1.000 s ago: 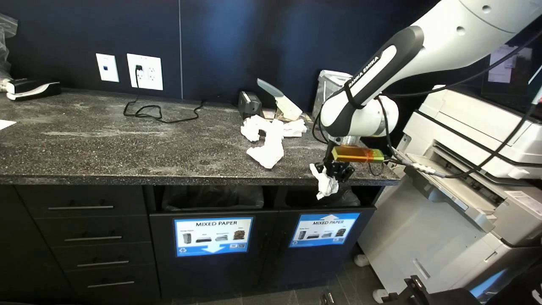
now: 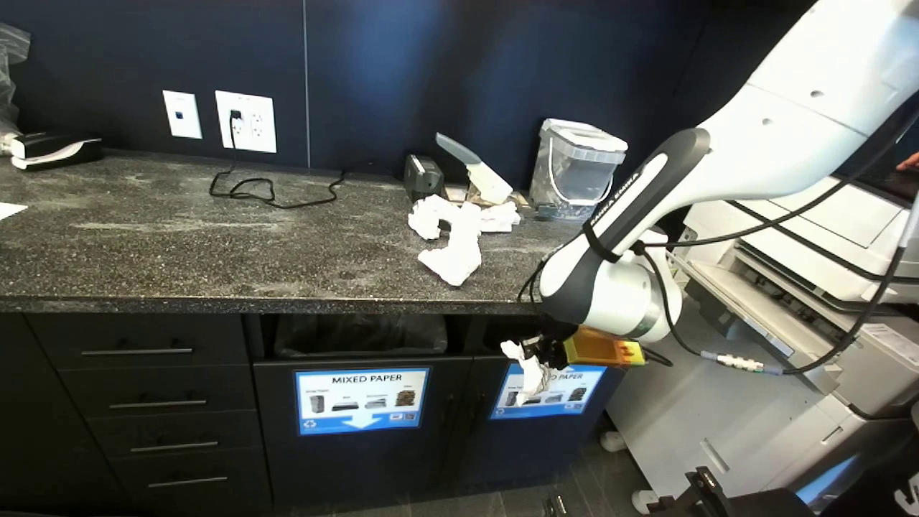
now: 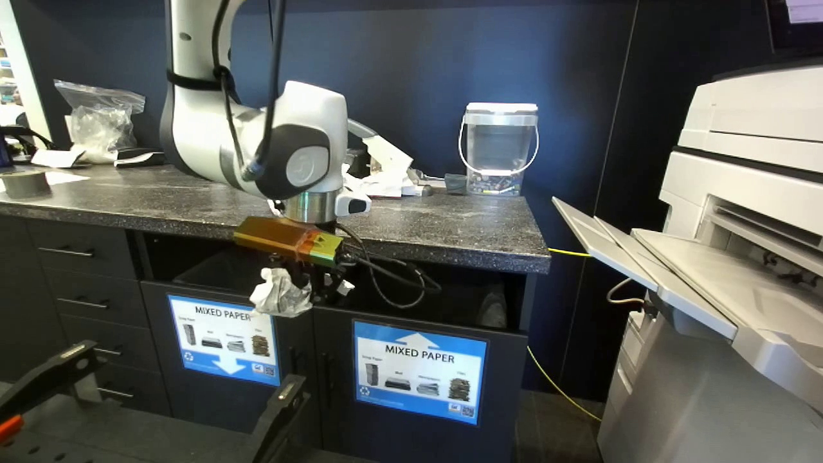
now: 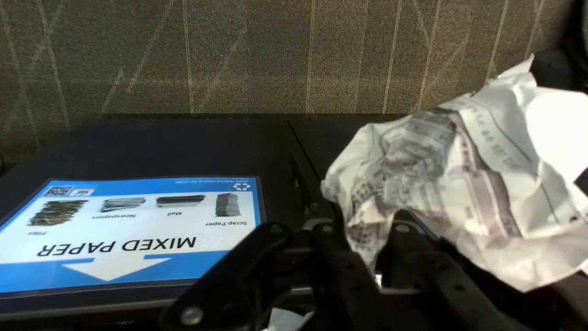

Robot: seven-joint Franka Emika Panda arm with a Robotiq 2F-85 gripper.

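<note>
My gripper is shut on a crumpled sheet of printed paper (image 4: pixel 446 171), which bulges out to the right in the wrist view. In exterior view 1 the held paper (image 2: pixel 528 372) hangs in front of the right cabinet door, over part of its MIXED PAPER sign (image 2: pixel 579 398). Exterior view 2 has the paper (image 3: pixel 279 293) below the counter edge, level with the top of the doors. Behind it are the dark bin openings (image 3: pixel 401 285) under the counter. More crumpled white paper (image 2: pixel 458 250) lies on the countertop (image 2: pixel 327 258).
A clear lidded bucket (image 3: pixel 501 150) stands at the back of the counter. A tape dispenser (image 2: pixel 423 177) is near the wall. The printer (image 2: pixel 741 362), with its tray sticking out, takes up the right side. A black cable (image 2: pixel 271 199) crosses the counter.
My gripper has come down from the counter edge to in front of the right cabinet door, with the paper still held. The paper on the counter has not moved.
</note>
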